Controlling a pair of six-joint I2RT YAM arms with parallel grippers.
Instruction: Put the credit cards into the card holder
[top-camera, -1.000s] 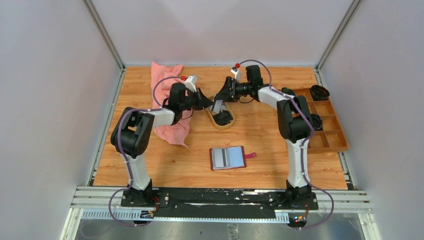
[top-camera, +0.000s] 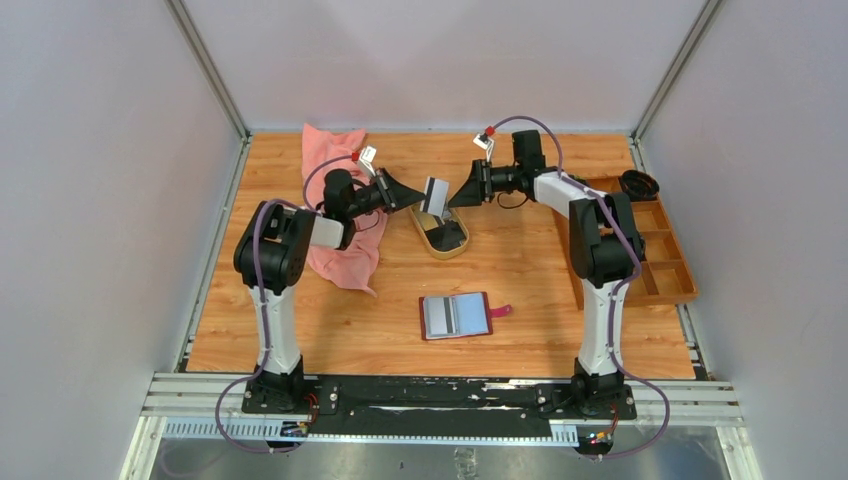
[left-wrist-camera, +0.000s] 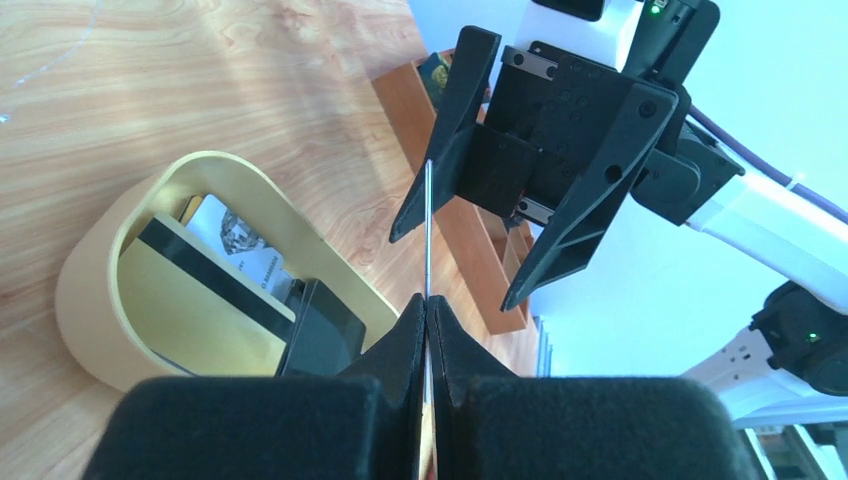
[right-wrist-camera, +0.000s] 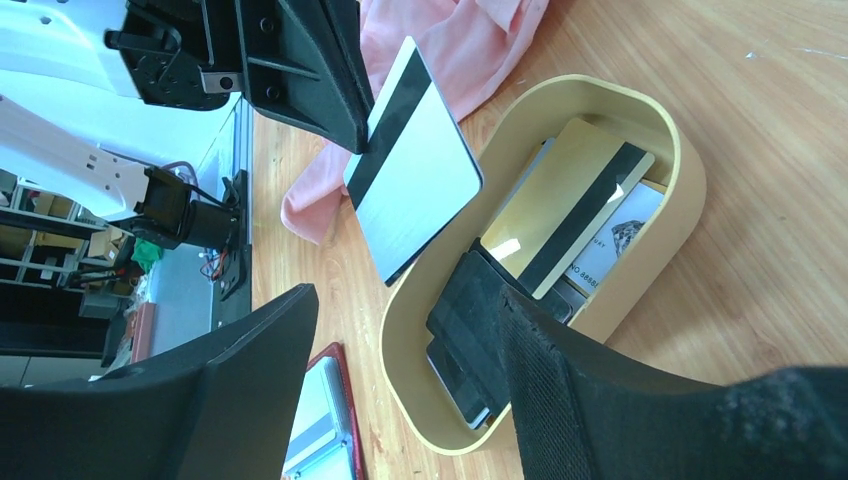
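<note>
A silver card with a black stripe (right-wrist-camera: 425, 165) is held up at one long edge by my left gripper, shut on it above the bin. Edge-on, the card (left-wrist-camera: 428, 235) shows as a thin line in the left wrist view. My right gripper (top-camera: 453, 199) is just right of the card, its fingers apart and nothing between them. The cream bin (right-wrist-camera: 690, 190) below contains a gold card (right-wrist-camera: 560, 190), a white printed card (right-wrist-camera: 615, 240) and black cards (right-wrist-camera: 470, 315). The open card holder (top-camera: 489, 314) lies at the front, with a silver striped card (top-camera: 440, 316) in its left side.
A pink cloth (top-camera: 345, 268) is spread under and beside the left arm. At the right stands a wooden compartment tray (top-camera: 690, 285) with dark items in it. Bare table lies between the bin and the holder.
The right gripper has come off the card and shifted right, its fingers now apart. The left gripper has drawn slightly left and up and still has the card, which now shows more fully.
</note>
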